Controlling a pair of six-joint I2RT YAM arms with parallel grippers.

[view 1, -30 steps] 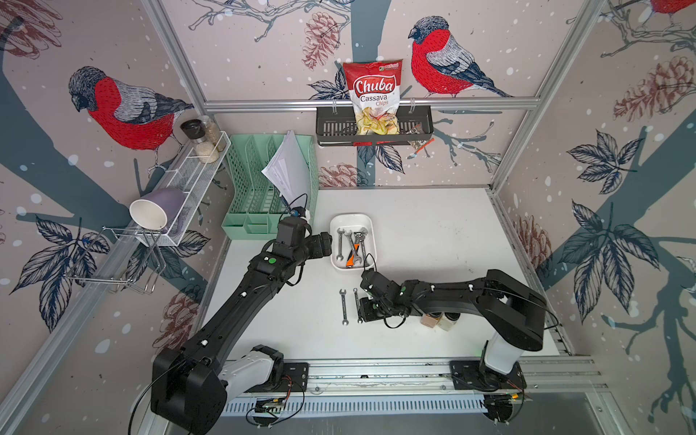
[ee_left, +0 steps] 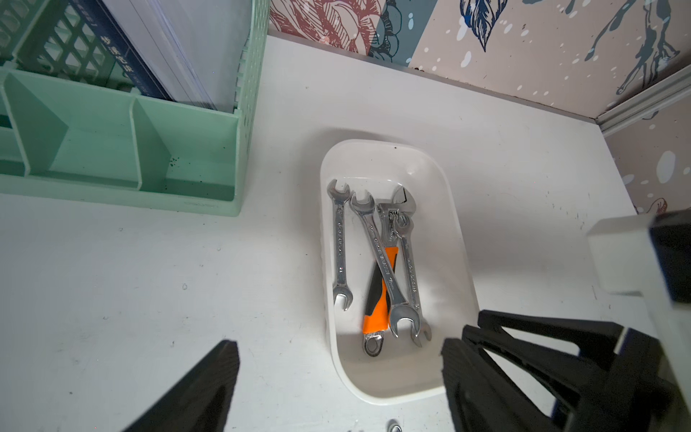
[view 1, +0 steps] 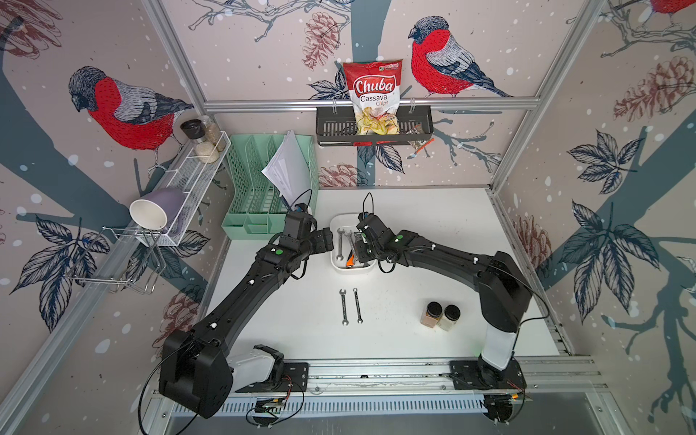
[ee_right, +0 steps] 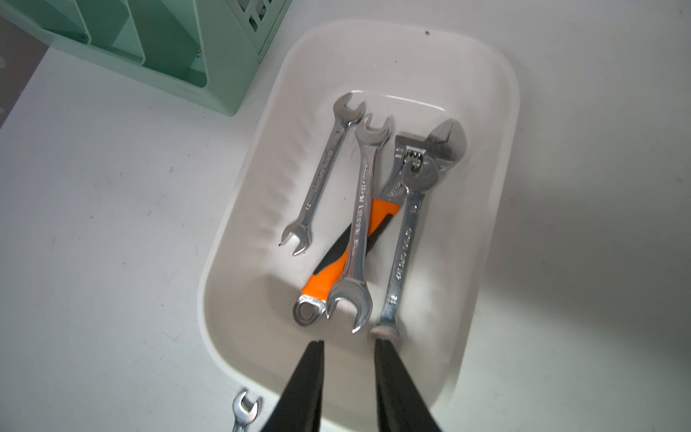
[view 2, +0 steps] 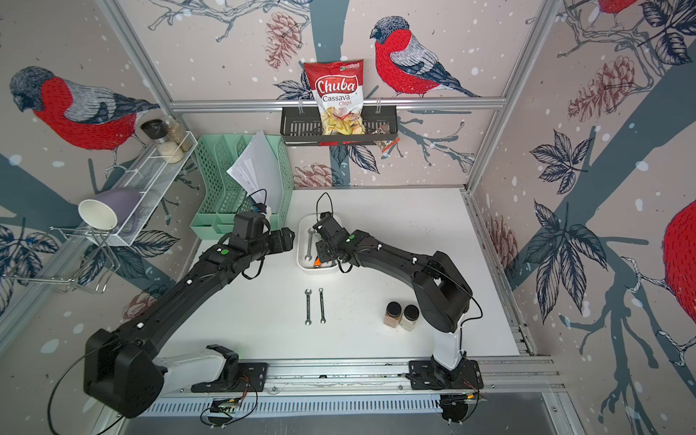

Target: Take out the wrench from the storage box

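A white storage box holds several steel wrenches and an orange-handled adjustable wrench. Two more wrenches lie side by side on the table in front of it. My right gripper is over the front of the box, open, with nothing seen between its fingers. My left gripper hangs left of the box in the top views, its blurred fingers wide open and empty in its wrist view.
A green organizer with papers stands behind my left arm. Two spice jars stand at the front right. A wire shelf with a cup is on the left wall, and a dark rack hangs at the back.
My right arm has risen and moved back from the loose wrenches at the front to over the box. My left arm has shifted only slightly.
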